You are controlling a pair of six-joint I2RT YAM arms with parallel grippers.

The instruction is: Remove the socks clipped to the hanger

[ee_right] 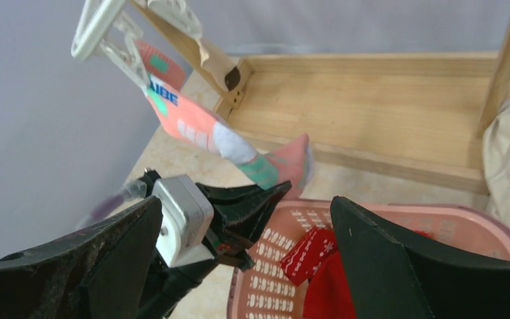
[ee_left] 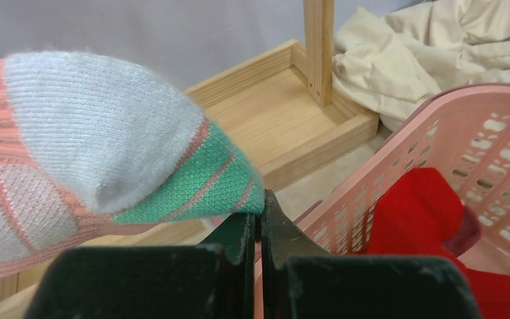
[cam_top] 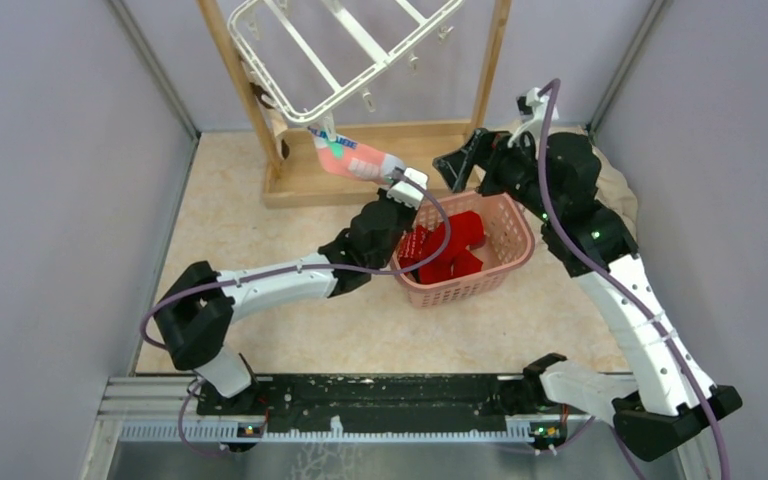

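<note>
A pink sock (cam_top: 355, 162) with green and pale patches stretches from a clip of the white hanger (cam_top: 345, 95) to my left gripper. That gripper is shut on the sock's green toe area (ee_left: 216, 176). In the right wrist view the sock's upper end, with blue lettering, meets the clip (ee_right: 131, 61), and loose pink fabric (ee_right: 292, 163) bulges past the left fingertips. Another pink piece with a green patch (ee_right: 158, 64) hangs behind that clip. My right gripper (cam_top: 457, 170) stands open and empty, above the back of the pink basket (cam_top: 505, 225).
Red socks (cam_top: 450, 245) lie in the basket. A beige piece (ee_right: 216, 63) with a dark patch hangs by the left wooden post. Cream cloth (cam_top: 615, 195) lies at the back right. The wooden base (cam_top: 300, 190) stands behind; the front left tabletop is clear.
</note>
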